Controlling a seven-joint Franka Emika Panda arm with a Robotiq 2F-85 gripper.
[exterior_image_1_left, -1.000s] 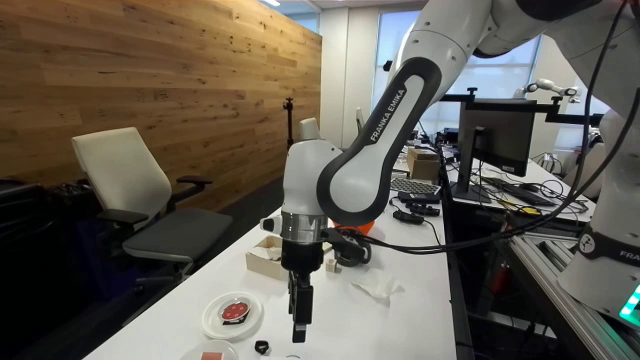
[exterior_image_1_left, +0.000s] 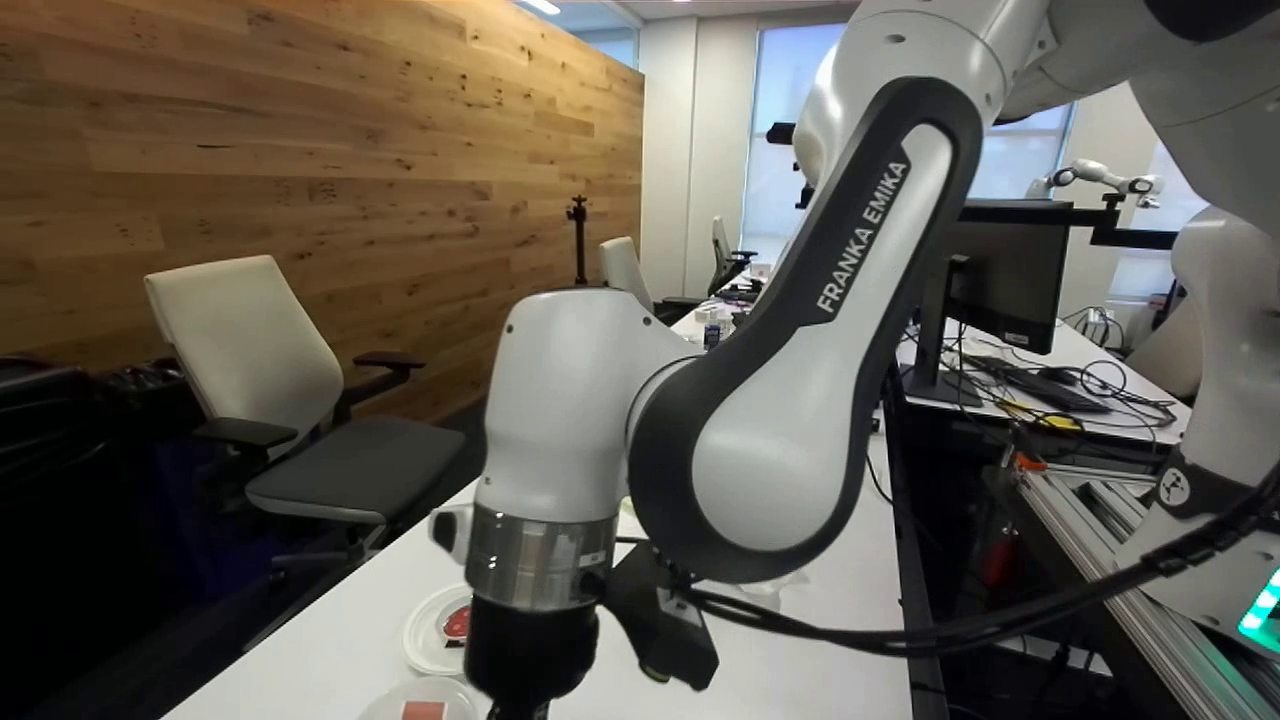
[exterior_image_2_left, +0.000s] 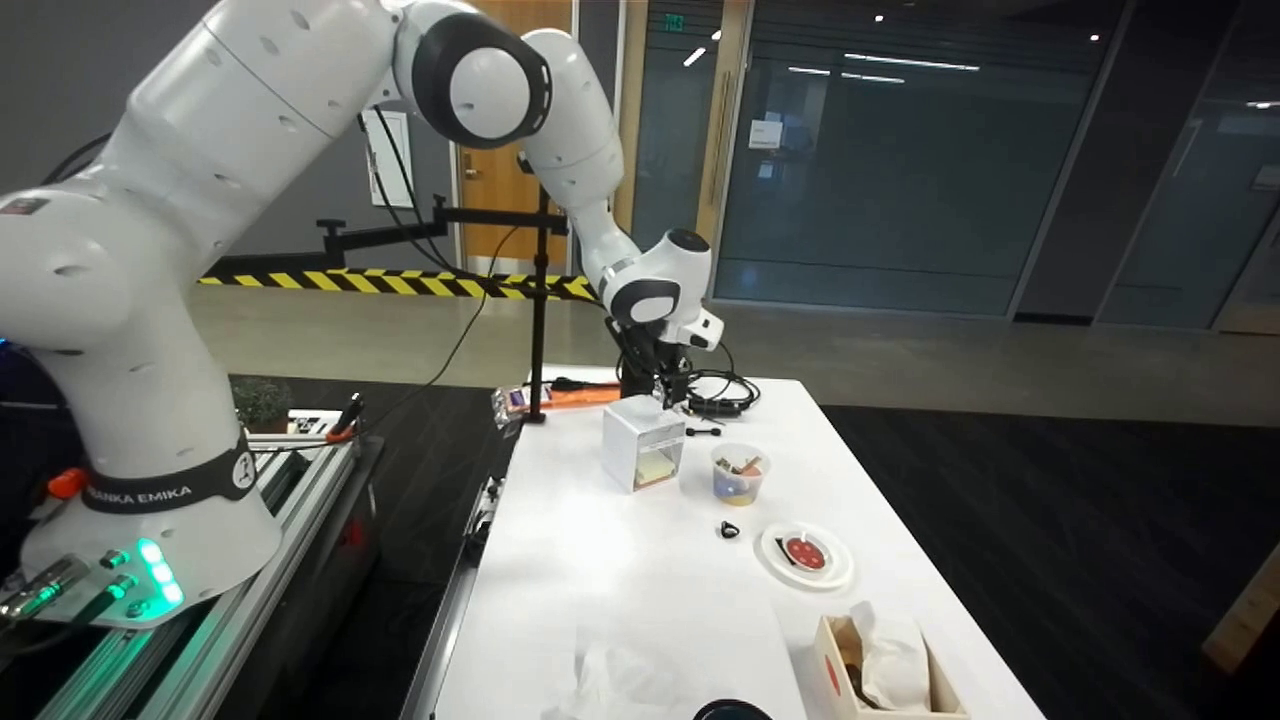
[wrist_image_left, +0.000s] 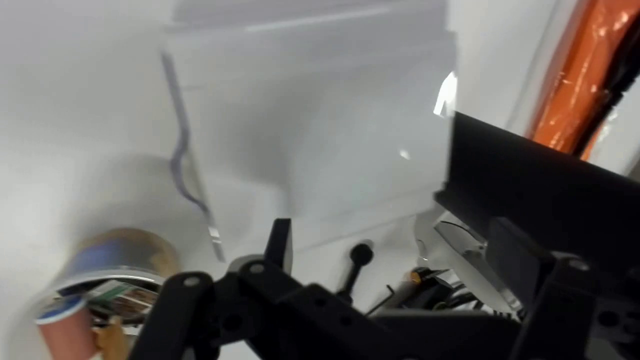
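Observation:
In the wrist view my gripper is open, its two dark fingers wide apart, and nothing shows held between them. A clear-walled white box (wrist_image_left: 312, 132) lies just ahead of the fingers. From exterior view 2, the same white box (exterior_image_2_left: 630, 442) stands on the table, with something pale at the bottom inside it. The gripper (exterior_image_2_left: 666, 390) is at the box's far upper side there; whether it touches the box I cannot tell. Exterior view 1 shows the wrist, but the fingertips fall below the frame.
Beside the box stands a clear tub (exterior_image_2_left: 738, 476) of small items. A small black ring (exterior_image_2_left: 729, 529), a white plate (exterior_image_2_left: 841, 569) with a red-topped dish and a tissue-filled box (exterior_image_2_left: 948, 696) lie nearer. Behind are cables (exterior_image_2_left: 732, 390) and an orange package (exterior_image_2_left: 576, 396). The table's left middle is clear.

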